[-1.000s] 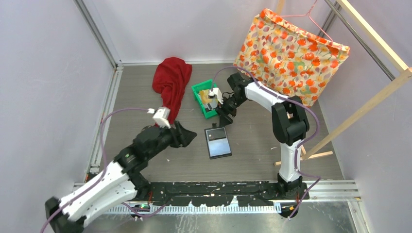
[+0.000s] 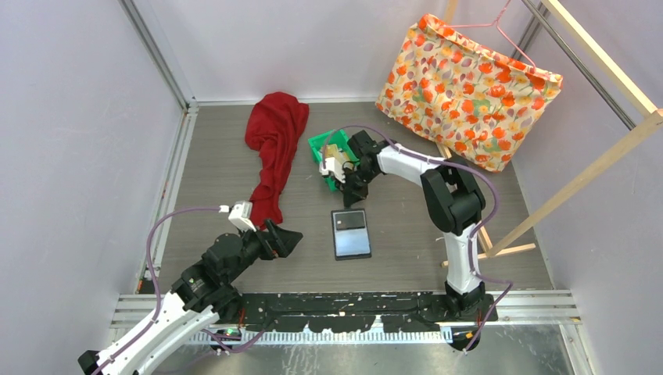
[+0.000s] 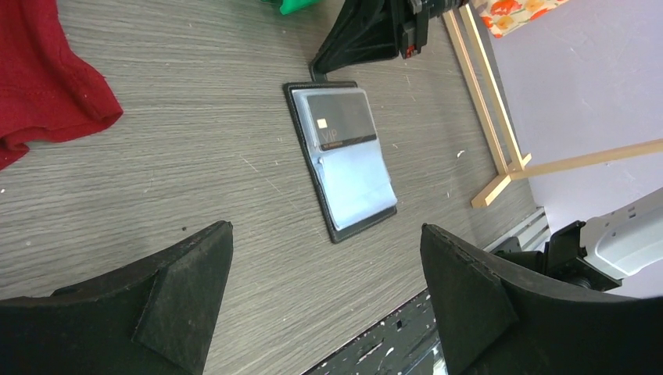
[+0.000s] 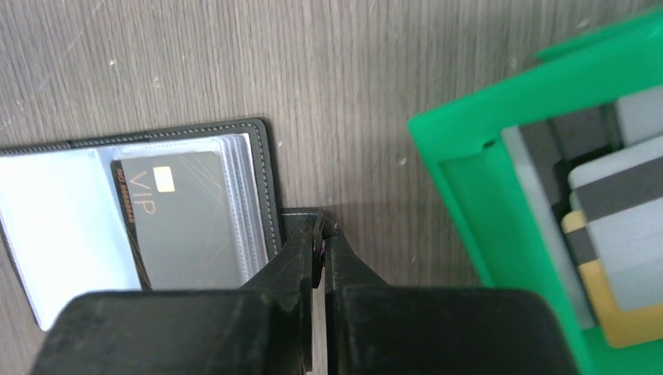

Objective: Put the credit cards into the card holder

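Note:
The black card holder [image 2: 352, 234] lies open on the table, its clear sleeves facing up. A dark grey VIP card [image 4: 180, 219] sits in the sleeve nearest the tab; the other visible sleeve [image 3: 356, 183] looks pale and empty. At the holder's far edge, my right gripper is shut on the small dark tab [image 4: 301, 216]. Cards [image 4: 625, 211], grey and gold, lie in the green basket [image 4: 469, 125] just beyond that gripper. To the holder's left in the top view, my left gripper [image 2: 285, 246] hangs open; its wide-apart fingers [image 3: 184, 289] have nothing between them.
A red cloth [image 2: 274, 148] lies left of the basket. Patterned fabric [image 2: 469, 90] hangs from a wooden frame [image 2: 578, 183] on the right. Bare table separates the cloth from the card holder, and more lies to the holder's right.
My left arm has drawn back toward the lower left. The right gripper has shifted left and closed in on the tab, and the card holder has turned slightly, now straighter.

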